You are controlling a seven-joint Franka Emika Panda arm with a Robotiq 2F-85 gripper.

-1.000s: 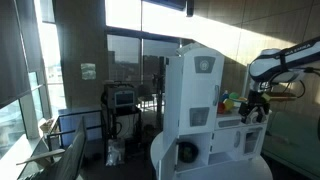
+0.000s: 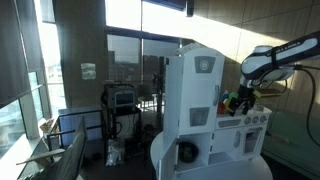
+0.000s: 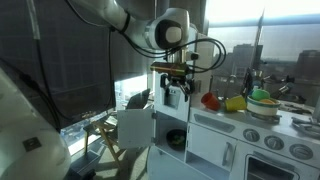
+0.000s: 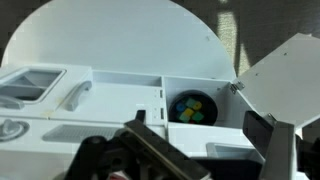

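My gripper looks open in the wrist view, its two dark fingers well apart with nothing visible between them. Below it, a dark round pot (image 4: 180,112) holding several green, yellow and blue pieces sits in a white compartment of the toy kitchen. In exterior view 2 the gripper (image 3: 173,86) hangs high in front of the tall white cabinet, above and apart from the pot (image 3: 177,138). Exterior view 1 places the gripper (image 2: 238,104) over the counter side, right of the tall cabinet (image 2: 195,90).
On the counter stand a red cup (image 3: 210,101), a yellow cup (image 3: 236,103) and a stack of coloured bowls (image 3: 263,107). A white door (image 3: 136,128) stands open at the cabinet's left. The round white base (image 4: 130,35) has bare room in front of the kitchen.
The kitchen looks unchanged.
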